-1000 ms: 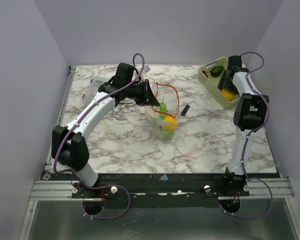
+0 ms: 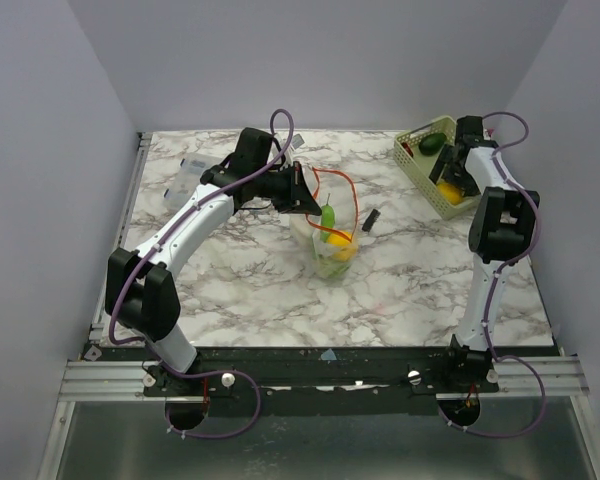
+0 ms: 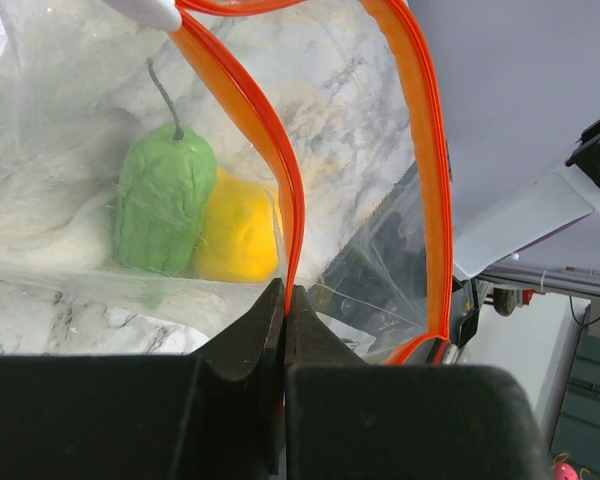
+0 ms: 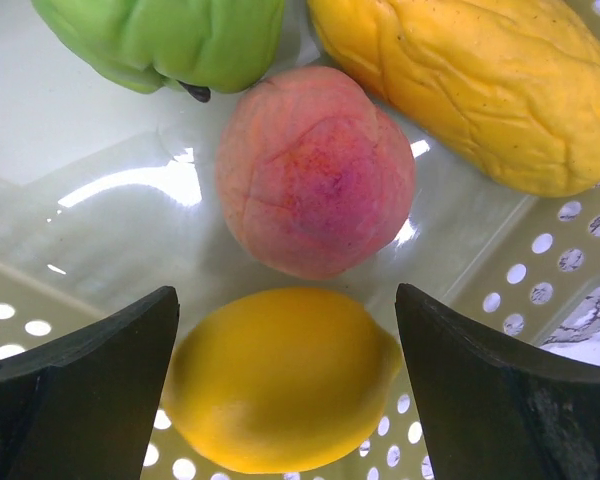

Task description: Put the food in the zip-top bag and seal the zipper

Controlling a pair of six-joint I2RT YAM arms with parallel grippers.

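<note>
The zip bag (image 2: 330, 255) stands at mid-table, its orange-edged mouth held by my left gripper, which is shut. A green pepper (image 3: 163, 200) and a yellow food piece (image 3: 230, 230) are inside it. My right gripper is open over the green basket (image 2: 420, 175) at the back right, with a yellow lemon-like piece (image 4: 280, 390) between and just below its fingers. A peach (image 4: 315, 170), a green pepper (image 4: 160, 35) and a long yellow piece (image 4: 470, 85) lie beside it.
A small dark object (image 2: 371, 220) lies right of the bag. Clear pouches (image 2: 190, 175) lie at back left. The table's front and right middle are clear.
The right gripper has shifted slightly within the basket area over the last second, and the basket appears nudged a little leftward. The left arm and bag look nearly unchanged.
</note>
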